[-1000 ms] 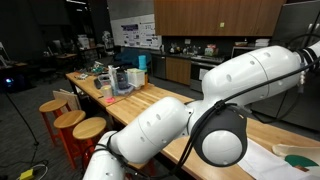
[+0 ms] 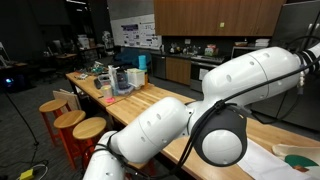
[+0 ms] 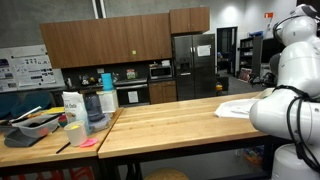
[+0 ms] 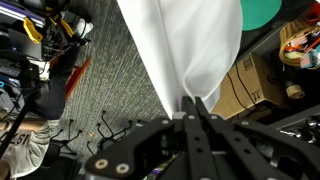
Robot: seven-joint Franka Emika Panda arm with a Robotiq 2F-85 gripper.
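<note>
In the wrist view my gripper is shut, its dark fingers rising from the bottom edge. A white cloth [image 4: 205,45] spreads from the top of that view and narrows with creases right at the fingertips. More white shows just left of the fingers. Whether any cloth lies between the fingertips cannot be made out. A green round thing [image 4: 260,10] borders the cloth at upper right. In exterior view 1 white material [image 2: 262,162] lies on the table beside a green object [image 2: 300,161]. Neither exterior view shows the gripper; the arm fills much of both.
Below the cloth the wrist view shows grey floor [image 4: 110,75] with cables, and a cardboard box [image 4: 250,85] at right. The wooden table [image 3: 165,128] has a clear middle stretch. Containers, among them a pitcher [image 3: 95,108], crowd its left end. Red stools [image 2: 70,119] stand alongside.
</note>
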